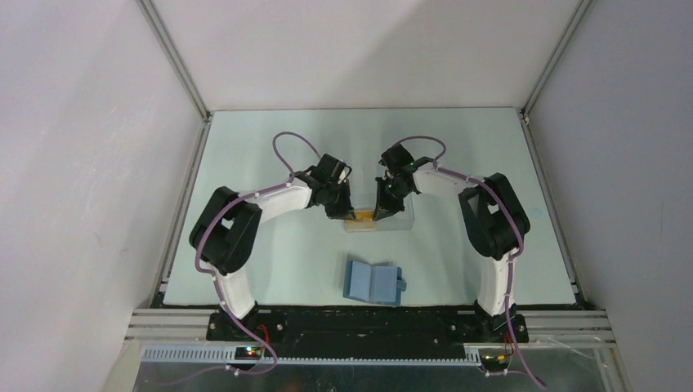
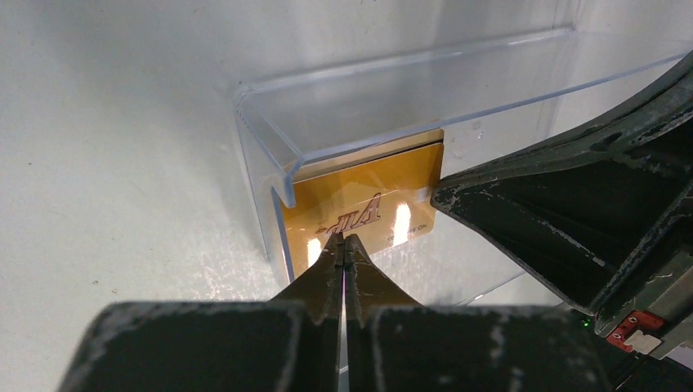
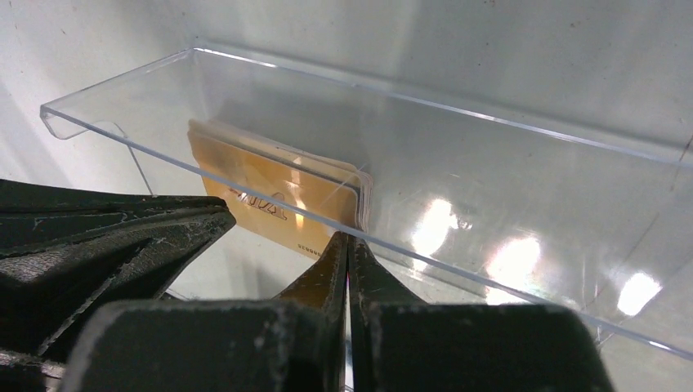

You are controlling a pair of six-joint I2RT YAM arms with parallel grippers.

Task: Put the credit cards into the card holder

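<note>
Orange cards stand in a short stack inside a clear plastic tray, against its left end wall. Lettering shows on the front card. My left gripper is shut at the left end of the tray, its tips in front of the card face with nothing seen between them. Also shut, my right gripper has its tips by the right end of the cards; whether it touches them I cannot tell. A blue card holder lies spread open near the table's front edge.
The tray's transparent walls rise close around both grippers. Its right part looks empty. Bare table stretches around the tray and the holder on both sides.
</note>
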